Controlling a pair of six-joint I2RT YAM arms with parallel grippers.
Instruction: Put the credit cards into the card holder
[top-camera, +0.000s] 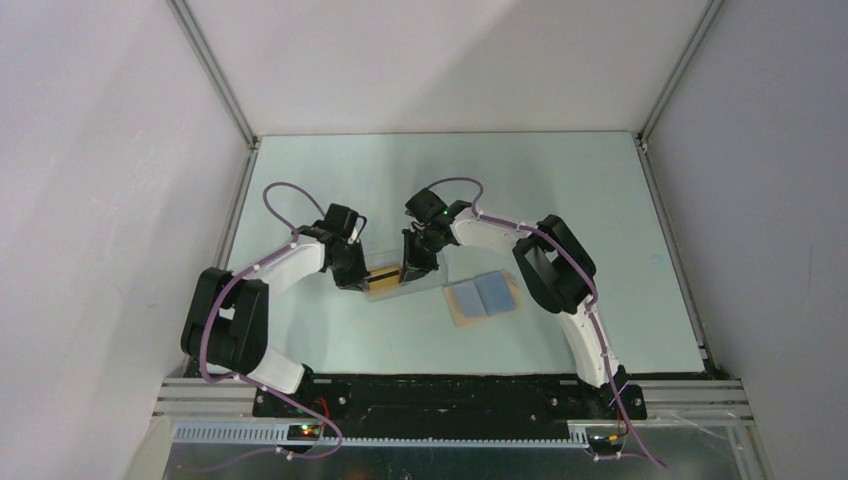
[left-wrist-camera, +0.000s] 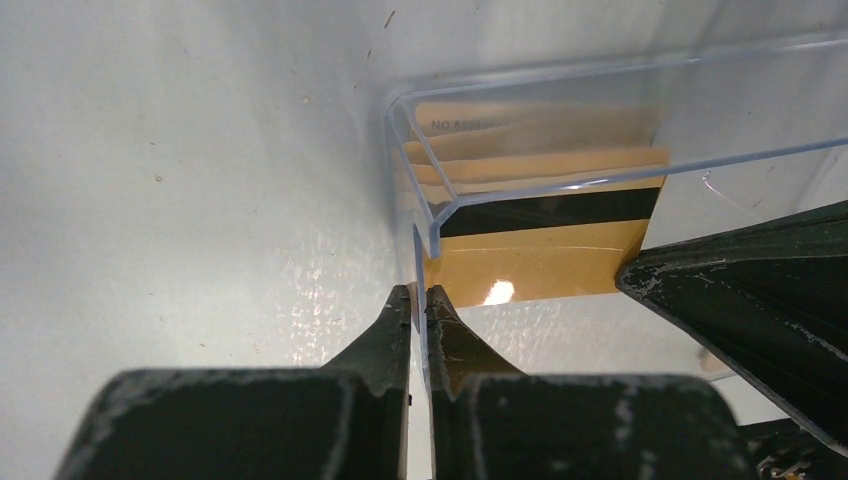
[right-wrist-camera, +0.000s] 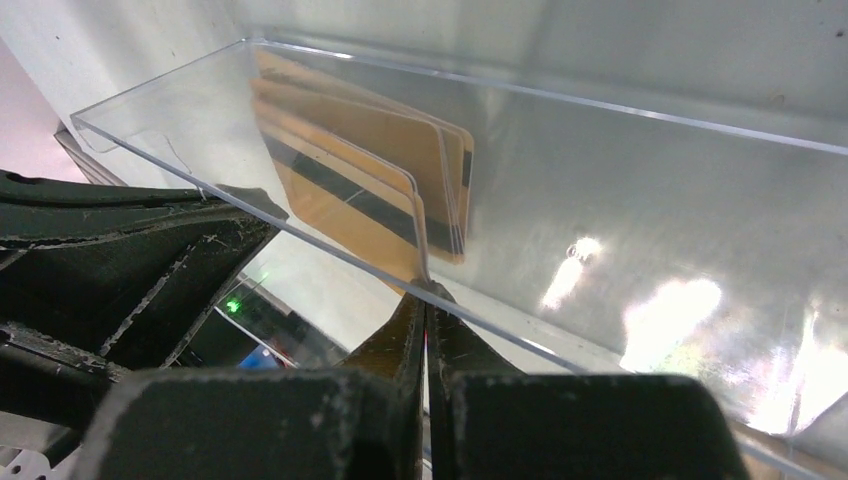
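A clear plastic card holder (top-camera: 438, 287) lies between my grippers, with several tan cards (left-wrist-camera: 530, 262) inside at its left end, some with a black stripe. In the left wrist view, my left gripper has its fingertips close together on the holder's end wall. My right gripper is shut at the holder's near long rim, beside the cards; the rim hides part of its tips, which hold the edge of a tan card with a black stripe.
A tan mat with two blue-grey cards (top-camera: 493, 293) lies right of the holder. The back and far right of the table (top-camera: 600, 180) are clear.
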